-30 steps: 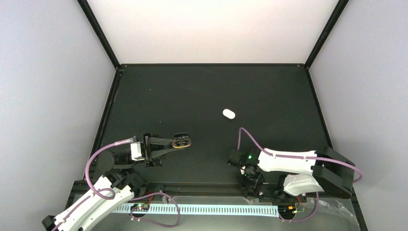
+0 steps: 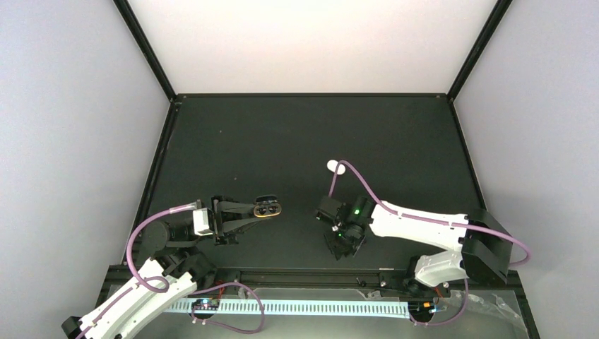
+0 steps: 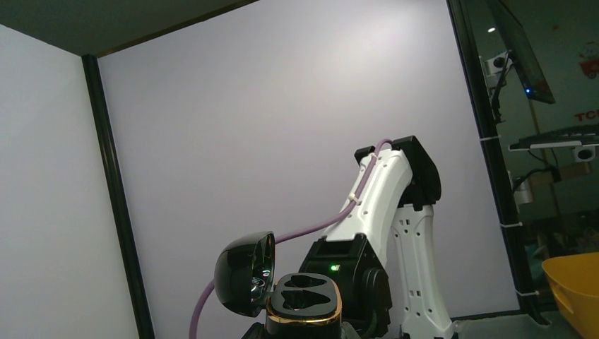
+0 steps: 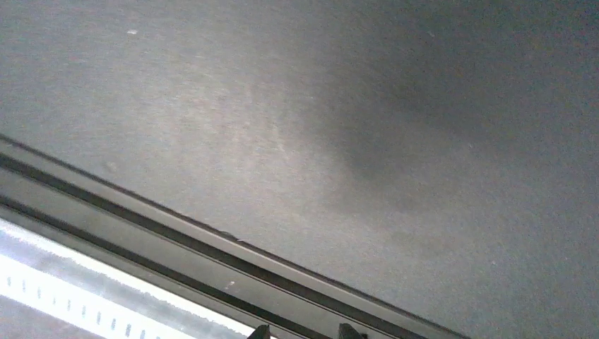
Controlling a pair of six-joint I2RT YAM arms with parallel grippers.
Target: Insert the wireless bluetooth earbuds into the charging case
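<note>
My left gripper (image 2: 257, 210) is shut on the black charging case (image 2: 268, 210), holding it up at the left of the table. In the left wrist view the case (image 3: 304, 305) stands with its glossy lid (image 3: 244, 274) open; a gold line rings the body and dark earbud-shaped hollows show on top. At the front right, my right gripper (image 2: 342, 251) points downward. Its fingertips (image 4: 261, 332) stand apart at the bottom edge of the right wrist view, with nothing visible between them. A white oval piece (image 2: 332, 165) lies on the table, partly behind the right arm's cable. No separate earbud can be made out.
The black tabletop (image 2: 282, 134) is bare at the back and between the two grippers. A dark front rail (image 4: 176, 226) runs below the right gripper. Purple cables (image 2: 364, 182) loop above both arms.
The right arm has moved leftward and slightly back from the front edge, and its cable now crosses the white piece. The left arm and the case have stayed still.
</note>
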